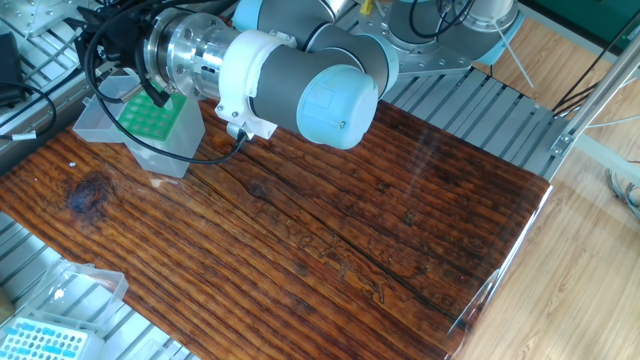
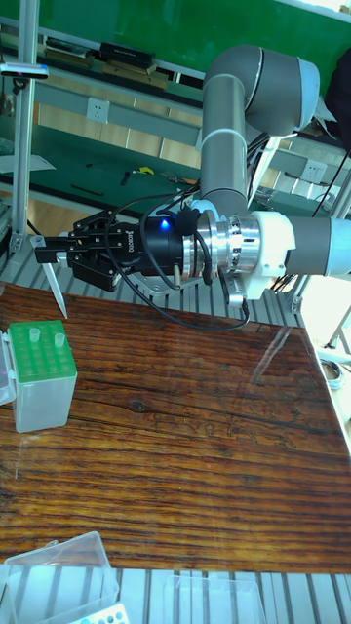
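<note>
In exterior view 3 my gripper (image 2: 50,251) reaches out level to the left, above and behind the tip box. It appears shut on a slender white pipette tip (image 2: 57,292), which slants down with its point to the lower right, clear of the box. The box (image 2: 46,404) is translucent with a green perforated top (image 2: 42,354); a couple of pale tip ends (image 2: 34,333) stick up from that top. From exterior view 2 the same green top (image 1: 153,117) shows beneath the arm's cable, while the fingertips and held tip are hard to make out.
The box's clear lid (image 1: 100,122) hangs open on its left side. At the table's near left lie another clear lid (image 1: 82,292) and a white rack with blue parts (image 1: 45,340). Most of the brown wooden board (image 1: 330,230) is bare.
</note>
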